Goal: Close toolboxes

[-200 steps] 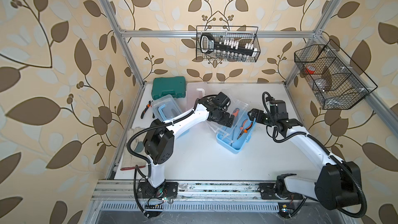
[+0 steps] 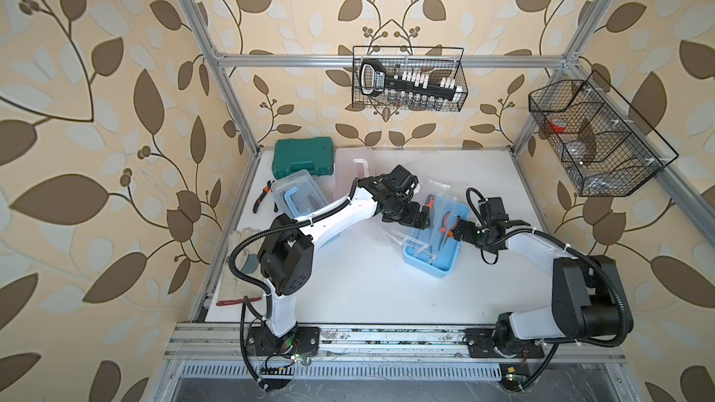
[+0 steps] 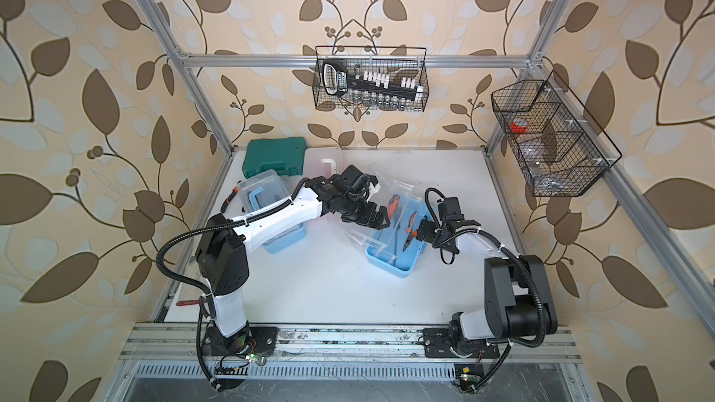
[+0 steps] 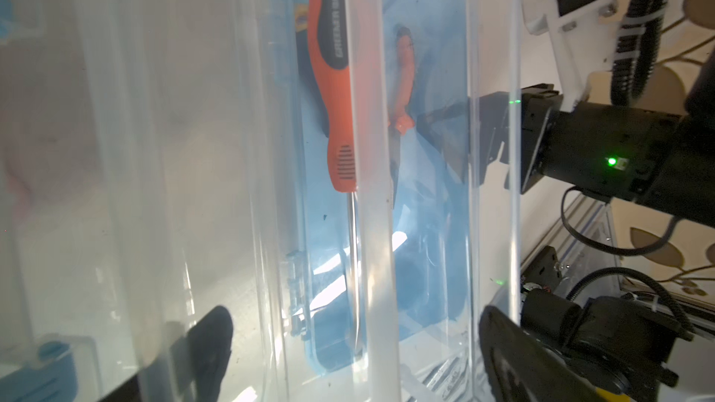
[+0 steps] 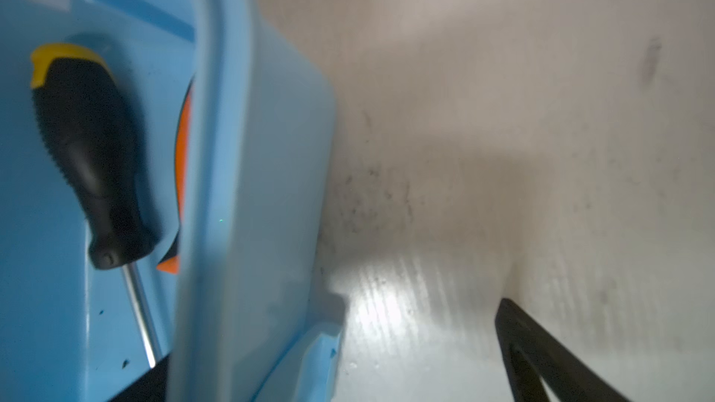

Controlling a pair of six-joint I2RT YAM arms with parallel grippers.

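An open blue toolbox (image 2: 442, 264) holds screwdrivers and orange-handled pliers. Its clear lid stands raised beside my left gripper (image 2: 418, 216); in the left wrist view the lid's ribbed plastic (image 4: 372, 268) lies between the two dark fingers, and whether they grip it is unclear. My right gripper (image 2: 463, 229) is low at the box's right side, open, with the blue wall (image 5: 268, 163) between or beside its fingers. A second clear-lidded blue box (image 3: 283, 242) lies on the left, partly behind my left arm.
A green case (image 2: 303, 155) and a pink translucent case (image 2: 348, 163) are at the back left. Loose pliers (image 2: 262, 197) lie at the left. Wire baskets hang on the walls. The table's front middle is clear.
My right gripper has come down to the box's right side, its arm folding inward. The blue toolbox has shifted right, and my left gripper has moved slightly right with it.
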